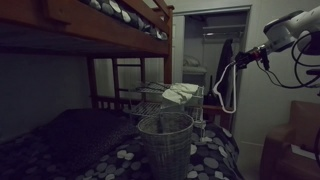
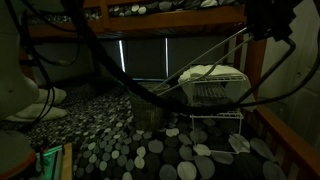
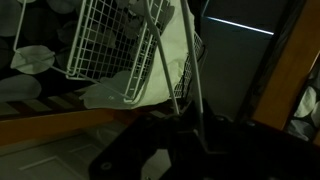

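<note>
My gripper (image 1: 240, 62) is high at the right in exterior view 1, in front of the closet opening. It is shut on a thin pale hanger (image 1: 229, 90), which hangs below it as a narrow loop. The hanger (image 3: 192, 55) runs up from the dark fingers in the wrist view. Its long thin bars (image 2: 212, 57) slant down to the left in exterior view 2. Where exactly the fingers meet the hanger is too dark to make out.
On the spotted bed stand a tall mesh basket (image 1: 168, 145) and a white wire rack (image 2: 217, 92) with white cloth (image 2: 210, 73) on top. Bunk rails (image 1: 104, 22) hang overhead. A brown chair (image 1: 293, 140) is at the right.
</note>
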